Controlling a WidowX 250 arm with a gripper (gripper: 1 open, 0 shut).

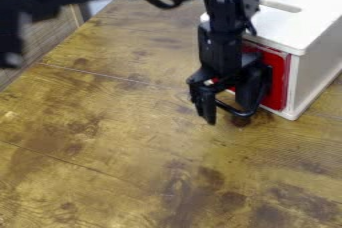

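My black gripper (227, 100) is low at the red front panel (274, 77) of a white box (301, 42) on the right of the camera view. The gripper's body hides much of that panel. Whether its fingers are open or shut, or hold anything, I cannot tell.
The wooden table (107, 142) is bare across the left and front. A tiled strip (27, 52) runs along its left edge, and a pale wall shows behind.
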